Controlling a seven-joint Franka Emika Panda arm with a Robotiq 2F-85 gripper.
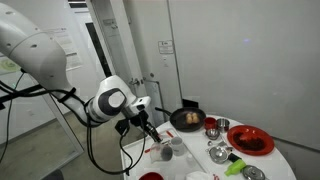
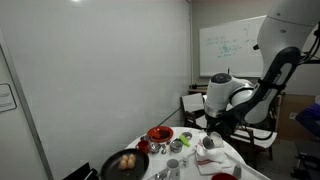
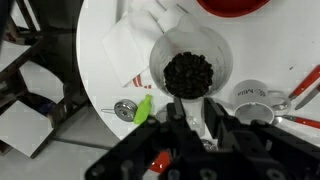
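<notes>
A pale cup holding dark, bean-like pieces lies just ahead of my gripper in the wrist view. The fingers are shut on the cup's near side; the exact contact is hard to make out. In exterior view 2 the cup hangs beneath my gripper, seemingly clear of the table. Exterior view 1 shows the cup close to another grey cup, with the gripper partly blurred into it. A mug stands to the right in the wrist view.
A red plate, a dark pan with brown items, and a green-handled tool lie on the round white table. A red bowl sits near the front. Red pens lie beside the mug.
</notes>
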